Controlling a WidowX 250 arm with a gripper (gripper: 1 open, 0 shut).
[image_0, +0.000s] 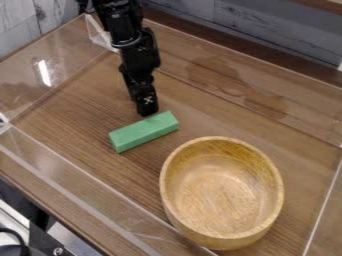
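Note:
The black arm reaches down from the top of the view, its gripper (144, 100) low over the wooden table, just behind a green rectangular block (143, 131). The gripper's fingers look apart, though small and dark; I see nothing held. The green block lies flat and slanted near the middle. A large tan oval bowl (222, 194) stands at the lower right.
The wooden table (254, 85) is clear at the right and upper right, and on the left beside the arm. Its edges show at the top right and lower left, with dark cables at the bottom left corner.

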